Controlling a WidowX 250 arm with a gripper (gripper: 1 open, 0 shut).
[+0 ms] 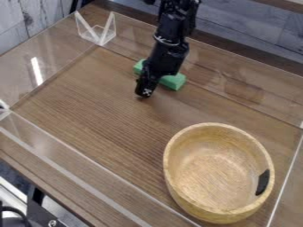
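Note:
The black robot arm reaches down from the top centre to the gripper (147, 87), which is low over the wooden table at the near left end of a green object (168, 78). The gripper looks shut; whether anything is between its fingers is too small to tell. The arm partly hides the green object.
A large tan round bin (219, 173) stands at the lower right. Clear plastic pieces sit at the upper left and left edge. The table (83, 133) is otherwise clear in its middle and left, with its edge at the far left.

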